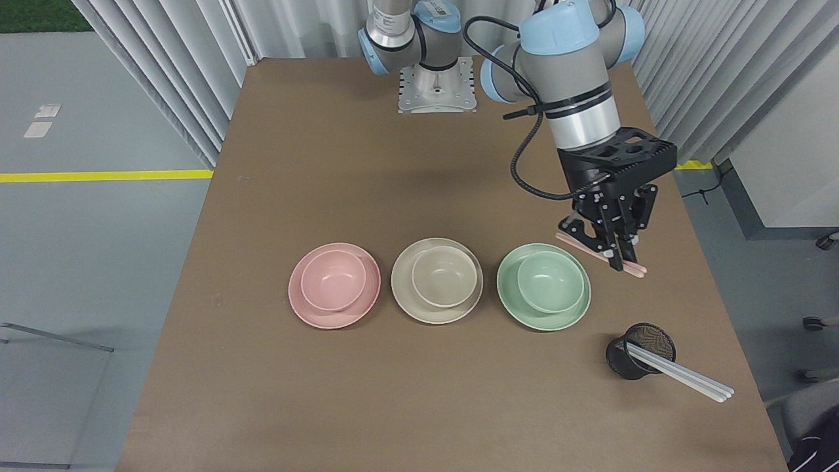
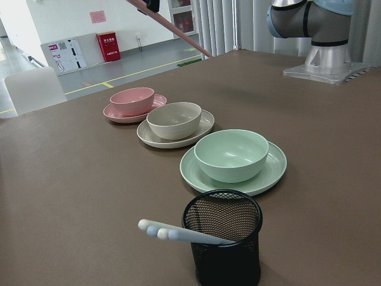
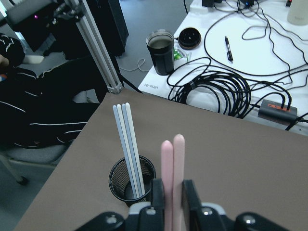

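My gripper is shut on a pair of pink chopsticks, held up over the table's right side, beyond the green bowl. In the left view the chopsticks slant across the top. A black mesh pen cup stands near the right front, white-and-blue chopsticks leaning in it; in the wrist view the cup is just left of my gripper. Pink, cream and green bowls sit on matching plates in a row.
My own arm's base stands at the back. The table is clear in front of the bowls. In the wrist view, a white side table with cables, a dark cup and a seated person lie beyond the table's edge.
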